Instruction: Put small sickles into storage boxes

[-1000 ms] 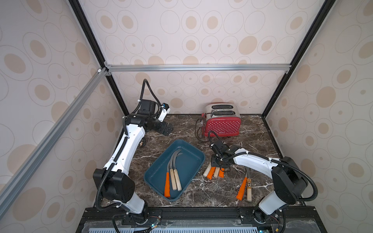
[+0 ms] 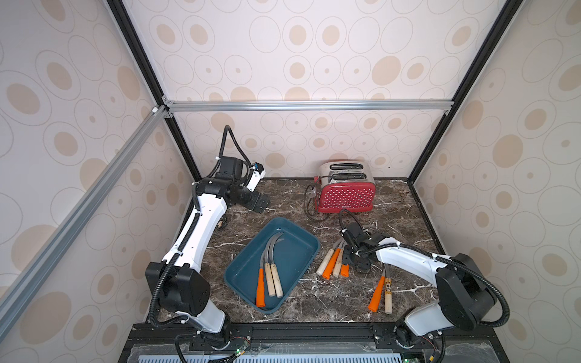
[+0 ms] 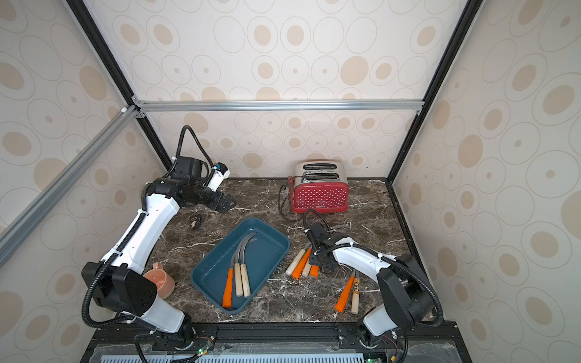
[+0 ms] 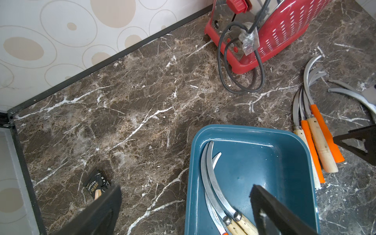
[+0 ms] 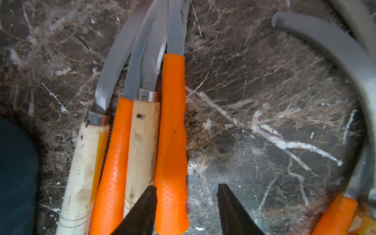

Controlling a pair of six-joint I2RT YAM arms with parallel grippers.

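Three sickles lie in the blue storage box: an orange-handled one and two with wooden handles. Several more rest side by side on the table right of the box; the rightmost of that group has an orange handle. My right gripper is open above this group, its left finger overlapping the view of that handle's edge. Farther right lie an orange-handled sickle and a wooden-handled one. Over the table beyond the box, my left gripper stands open and empty.
A red toaster with its looped cord stands at the back. A pink mug sits near the left arm's base. A small black item lies on the left side of the table. The back left tabletop is mostly clear.
My right gripper has shifted to the right across the group of sickles, uncovering more of their handles and blades. The left arm and the sickles in the box have stayed put.
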